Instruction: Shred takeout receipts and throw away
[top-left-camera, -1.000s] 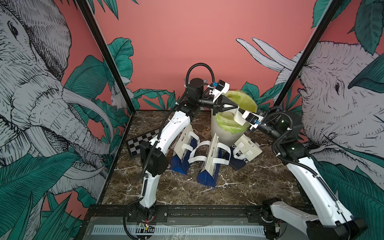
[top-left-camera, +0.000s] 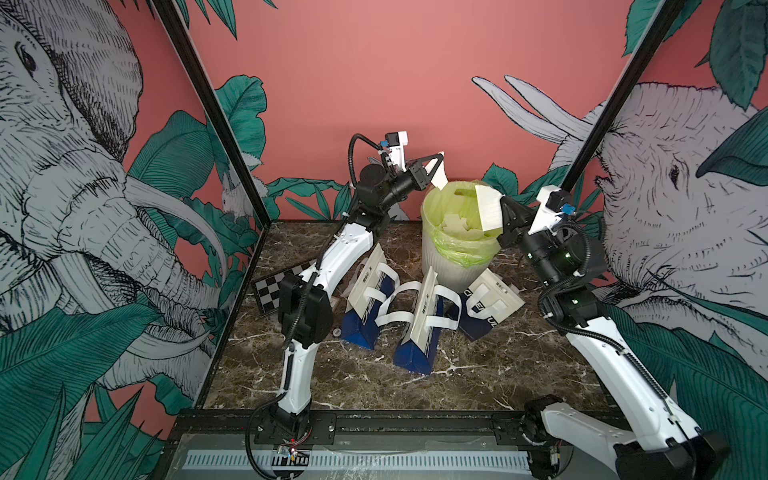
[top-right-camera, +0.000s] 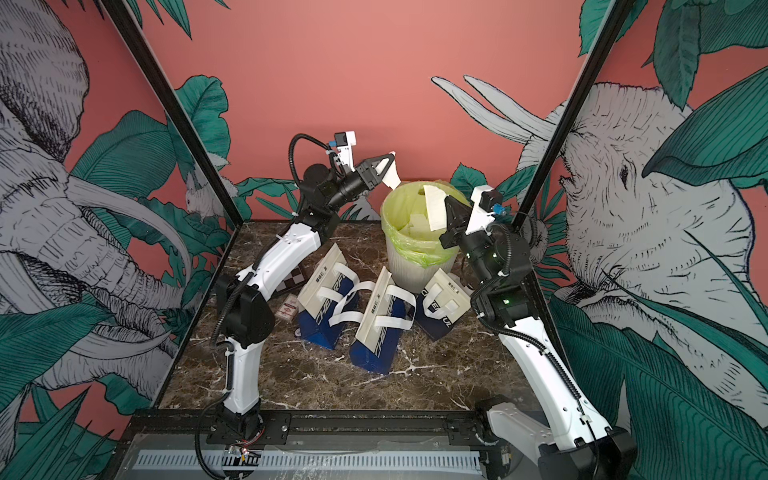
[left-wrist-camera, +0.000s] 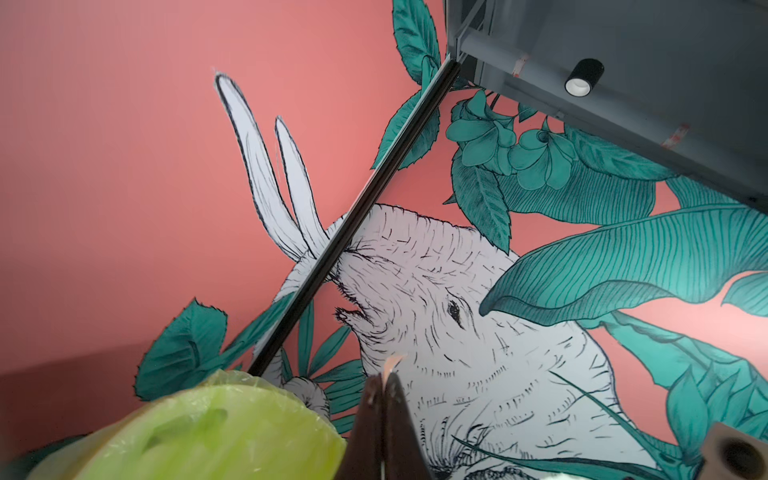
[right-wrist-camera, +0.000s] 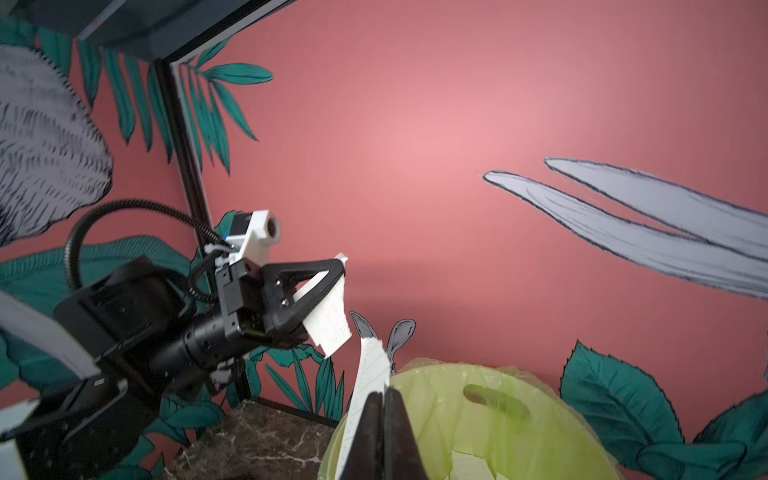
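My left gripper (top-left-camera: 439, 157), up at the bin's back left, is shut on a small white receipt piece (right-wrist-camera: 327, 321) that hangs from its tips. On the bin's right side, my right gripper (top-left-camera: 504, 209) is shut on a larger white receipt piece (top-left-camera: 489, 209), which stands up and leans left over the opening. The two pieces are apart. Between the arms is the ribbed bin (top-left-camera: 449, 267) with a yellow-green liner (top-left-camera: 460, 249); pale paper scraps (top-left-camera: 458, 227) lie inside it. In the left wrist view only a sliver of paper (left-wrist-camera: 392, 365) shows above the fingertips.
Three blue-and-cream takeout bags with white handles, a left one (top-left-camera: 364, 316), a middle one (top-left-camera: 421, 336) and a right one (top-left-camera: 489, 304), stand in front of the bin. A checkered board (top-left-camera: 270, 289) lies at the left. The front of the marble table is otherwise clear.
A second ago the grippers met over the bin around the paper. They have since moved apart: the left up and left, the right upward, each now with its own piece.
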